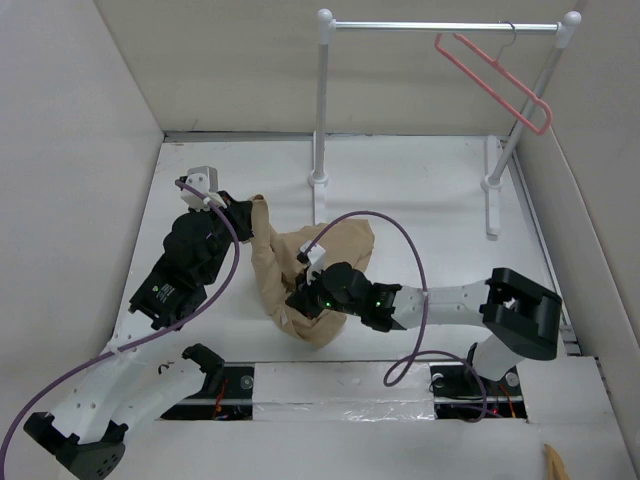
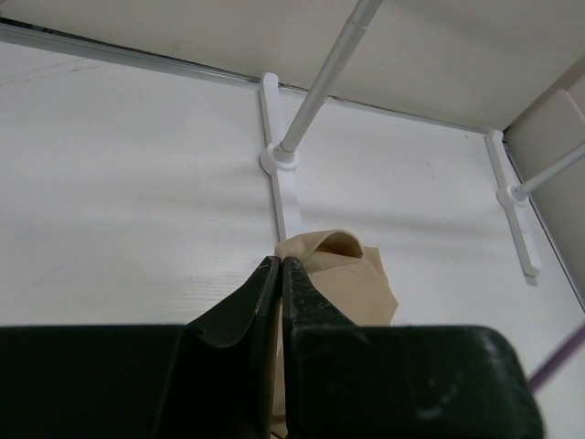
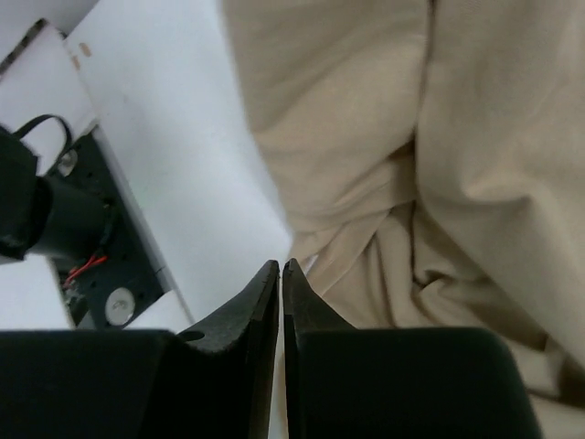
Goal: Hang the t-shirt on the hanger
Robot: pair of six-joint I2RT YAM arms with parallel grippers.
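Observation:
The tan t-shirt (image 1: 335,245) lies bunched on the white floor, one part lifted toward my left gripper (image 1: 245,215). In the left wrist view that gripper is shut with the fabric (image 2: 352,288) at its fingertips. My right gripper (image 1: 300,300) is down over the middle of the shirt; in the right wrist view its fingertips (image 3: 281,270) look close together over the folds, and whether cloth is between them cannot be told. A pink hanger (image 1: 492,82) hangs on the rail at the upper right.
The rack's rail (image 1: 420,27) stands on two white posts (image 1: 320,110) with floor feet. Walls bound the space on both sides. Bare floor shows left of the rack and right of the shirt.

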